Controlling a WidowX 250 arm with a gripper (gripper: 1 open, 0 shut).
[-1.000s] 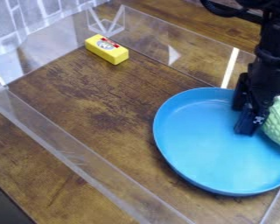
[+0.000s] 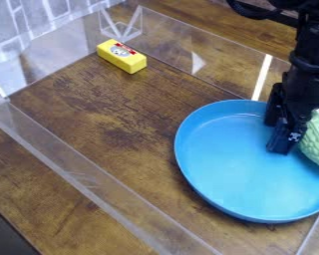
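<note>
My black gripper (image 2: 287,125) reaches down from the upper right over the right part of a blue plate (image 2: 235,169). A pale green textured object (image 2: 318,144), cut off by the right edge, sits beside the gripper on the plate's right side. The gripper's fingers are dark and partly overlap that object, so their contact with it is unclear.
A yellow box (image 2: 123,56) with a label lies on the wooden surface at the upper left. Clear plastic walls (image 2: 83,184) border the area. Bare wood fills the middle left.
</note>
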